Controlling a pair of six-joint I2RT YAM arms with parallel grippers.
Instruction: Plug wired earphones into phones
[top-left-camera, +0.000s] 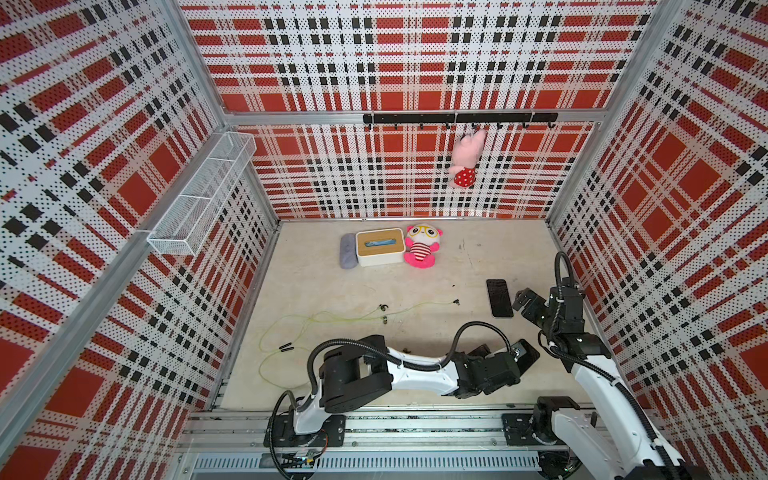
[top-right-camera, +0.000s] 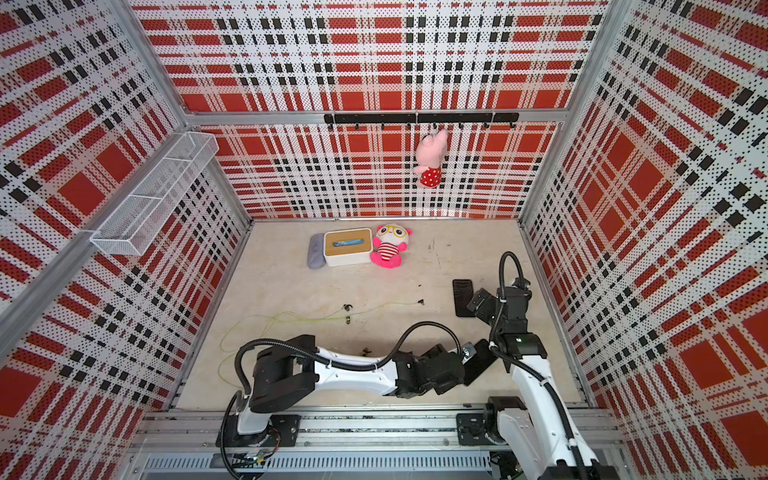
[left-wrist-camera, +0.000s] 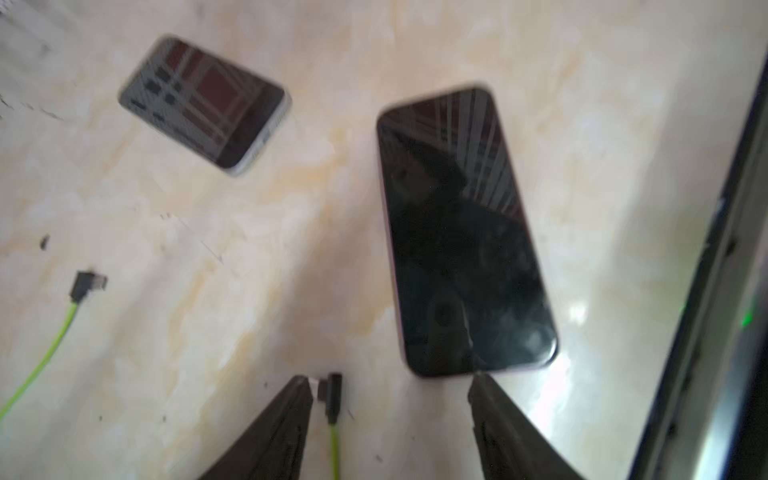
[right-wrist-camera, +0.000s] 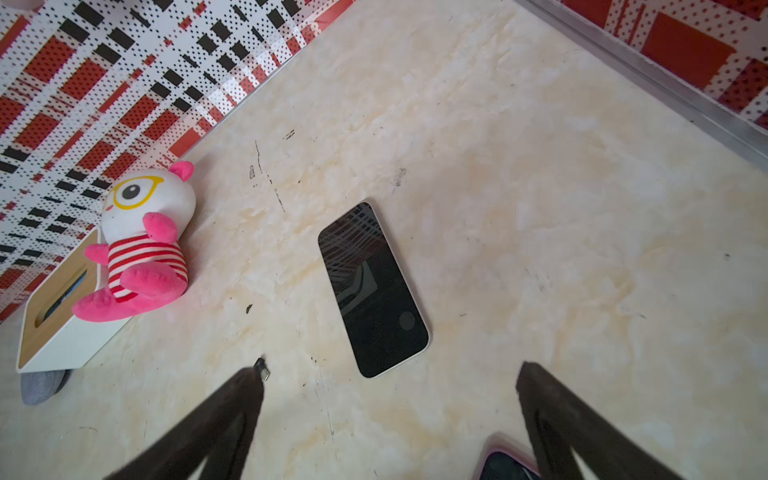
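Observation:
A green earphone cable ends in a black angled plug (left-wrist-camera: 333, 397) low in the left wrist view. My left gripper stands part open above it, the plug showing nearer the left finger, with no grip on it. Just beyond lies the near black phone (left-wrist-camera: 464, 240), partly covered by the left arm in the top views. Farther back is the second phone (top-left-camera: 498, 298); a second green cable's plug (top-left-camera: 456, 301) lies left of it. My right gripper is open and empty, over the table right of the far phone. The left arm hides much of the near cable.
At the back stand a white box (top-left-camera: 381, 254), a grey item (top-left-camera: 348, 251) and a pink plush toy (top-left-camera: 421, 246). Earbuds (top-left-camera: 384, 309) lie mid-table. A pink toy (top-left-camera: 466, 160) hangs from the black hook rail (top-left-camera: 460, 118). The back right table is clear.

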